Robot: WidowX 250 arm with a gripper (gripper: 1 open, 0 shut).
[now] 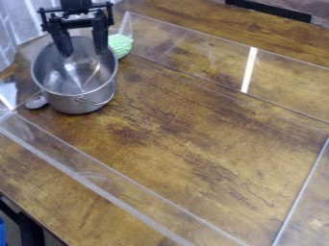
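A black gripper [80, 36] points down over a steel pot [90, 101] at the upper left of the view, its fingers spread apart at the pot's upper rim. Nothing clearly shows between the fingers. The pot stands upright on the wooden surface, with a handle on its near side. A light green sponge-like item [119, 44] lies just behind the pot to the right.
A wide bare wooden surface [206, 135] fills the middle and right, crossed by clear plastic edge strips. Some pale metallic objects lie left of the pot, too cropped to identify. A dark strip runs along the back right.
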